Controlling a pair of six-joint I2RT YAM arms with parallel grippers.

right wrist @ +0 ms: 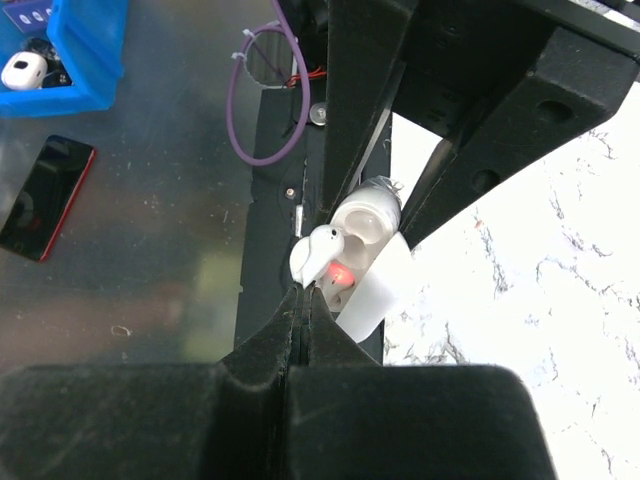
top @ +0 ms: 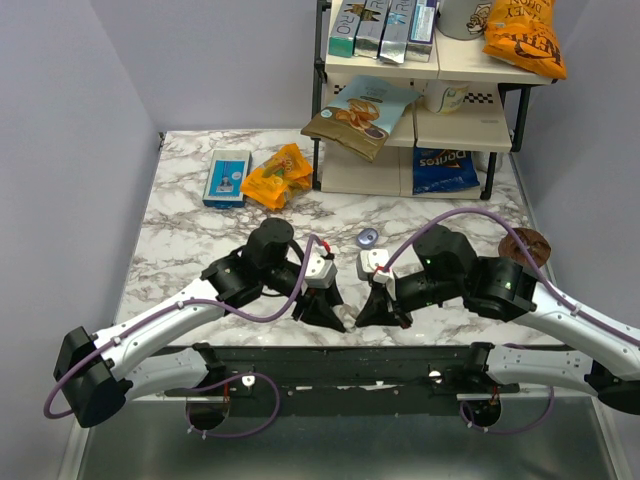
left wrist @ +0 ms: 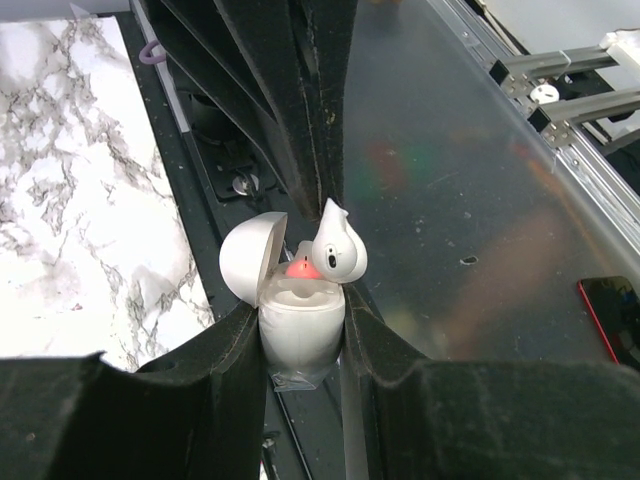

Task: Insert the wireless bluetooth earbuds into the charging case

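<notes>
In the left wrist view my left gripper is shut on the white charging case (left wrist: 300, 320). The case's rounded lid (left wrist: 250, 255) stands open, with a reddish-orange patch (left wrist: 302, 268) showing inside. A white earbud (left wrist: 340, 248) sits tilted at the opening, rising above the rim rather than flush. My right gripper has its fingertips together, at the earbud's outer end. Nothing clearly shows between those fingertips, and whether they grip the earbud cannot be told. From above, the left gripper (top: 338, 318) and right gripper (top: 372, 318) meet near the table's front edge, largely hiding the case.
Behind the arms a small grey-blue round object (top: 367, 238) lies on the marble table (top: 190, 270). A shelf (top: 360, 170) with snacks and boxes stands at the back; an orange bag (top: 278, 178) and a blue box (top: 227, 178) lie left of it.
</notes>
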